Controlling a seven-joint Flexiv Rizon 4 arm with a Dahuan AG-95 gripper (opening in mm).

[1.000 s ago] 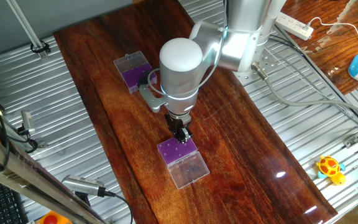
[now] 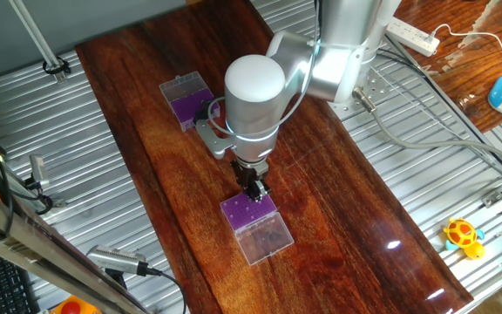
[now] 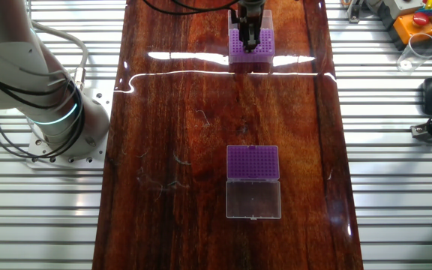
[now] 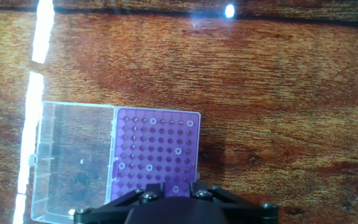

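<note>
A purple rack (image 4: 157,146) dotted with small holes fills one half of a box whose clear lid (image 4: 76,158) lies folded open. Several pale rings, apparently the tops of small tubes, show in its holes. My gripper points down over one edge of this rack, fingers apart, a purple strip showing between them. One pale ring (image 4: 176,189) lies in that gap, with purple on both sides of it. From outside, the gripper (image 2: 257,193) is low at the rack (image 2: 247,211); its exact height cannot be told. Elsewhere a second purple rack (image 3: 253,162) shows no pale rings.
The second box's clear lid (image 3: 253,199) also lies open on the wooden board (image 3: 163,187). Bare wood separates the two boxes. Off the board stand a clear cup (image 3: 418,52) and a toy turtle (image 2: 463,235). A cable (image 2: 301,96) runs along the arm.
Over the last second the arm has barely shifted, and the gripper stays at the same rack. Both boxes are where they were.
</note>
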